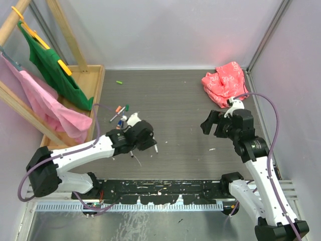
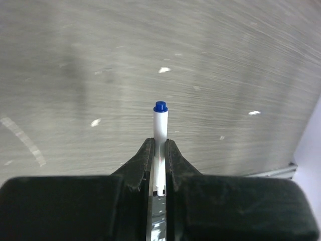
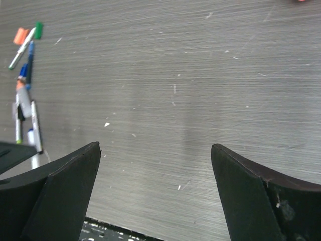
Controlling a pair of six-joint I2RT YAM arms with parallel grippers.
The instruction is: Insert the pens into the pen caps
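Note:
A white pen (image 2: pixel 160 128) with a blue end is clamped in my left gripper, the blue end pointing out past the fingertips. In the top view the tip of this white pen (image 1: pixel 156 147) shows beside the left gripper (image 1: pixel 151 142), above the left-middle of the table. My right gripper stands open over bare table, nothing between its fingers. Loose pens lie at the left, among them a green-ended white pen (image 3: pixel 22 49). An orange cap (image 3: pixel 20 35) and a green cap (image 3: pixel 39 30) lie by it. The left arm hides part of this group from above.
A bright green cap (image 1: pixel 119 82) lies alone toward the back. Red cloth (image 1: pixel 225 84) is heaped at the back right. A wooden rack (image 1: pixel 96 80) with hanging clothes stands at the left. The middle of the table is free.

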